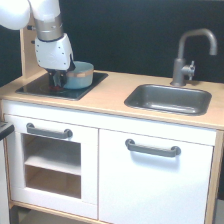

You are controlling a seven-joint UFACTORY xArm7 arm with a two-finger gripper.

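A blue-grey pot [84, 75] stands on the black cooktop [38, 88] at the back left of the toy kitchen counter. The white arm comes down from the top left. Its dark gripper [62, 78] is low over the cooktop, right against the left side of the pot in this view and covering part of its rim. The fingers are small and dark against the dark cooktop, so whether they are apart or hold the pot's edge does not show.
A metal sink [168, 98] with a grey faucet [184, 62] is set into the right of the wooden counter [112, 91]. Bare counter lies between cooktop and sink. Below are a windowed door [88, 170] and a white door [150, 185] with grey handles.
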